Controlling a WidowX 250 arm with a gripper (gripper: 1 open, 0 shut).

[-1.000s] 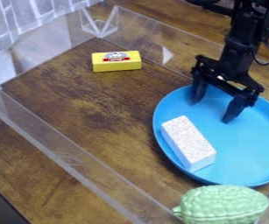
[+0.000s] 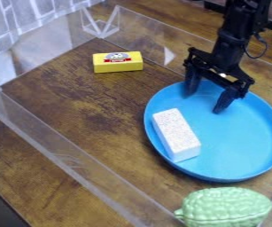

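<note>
My black gripper reaches down from the top right to the back rim of a round blue plate. Its fingers are dark and spread apart above the plate, open and not holding the rim. A white speckled block lies in the left part of the plate.
A yellow box lies at the back left of the wooden table. A green bumpy, gourd-like object lies in front of the plate. Clear plastic walls border the area. The middle left of the table is clear.
The gripper has moved slightly left and up. The plate has shifted left along with it, and the white block has moved left too.
</note>
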